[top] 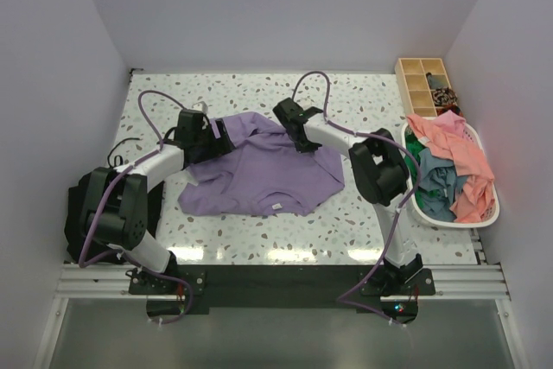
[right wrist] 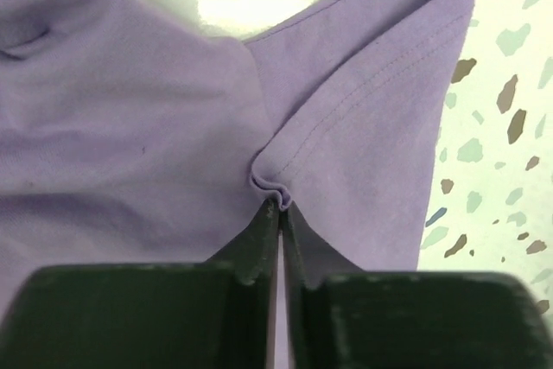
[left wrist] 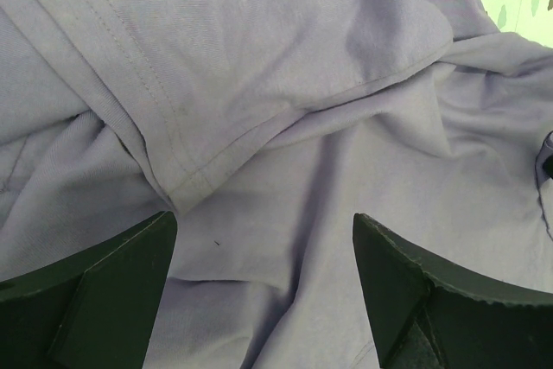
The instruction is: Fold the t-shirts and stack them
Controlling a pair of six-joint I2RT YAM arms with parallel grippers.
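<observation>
A purple t-shirt (top: 268, 174) lies spread and rumpled across the middle of the table. Over its upper left part, my left gripper (top: 217, 130) stands open; in the left wrist view, a folded hem (left wrist: 194, 183) lies beyond the wide gap between its fingers. My right gripper (top: 304, 148) is down at the shirt's upper right. In the right wrist view, its closed fingertips (right wrist: 270, 218) pinch the corner of a stitched sleeve hem (right wrist: 346, 97), whose cloth puckers at the tips.
A white basket (top: 494, 206) of salmon, teal and green clothes stands at the right, below a wooden divided box (top: 415, 81). At the left is a black bag (top: 78, 213). Bare speckled table (top: 259, 244) shows in front of the shirt.
</observation>
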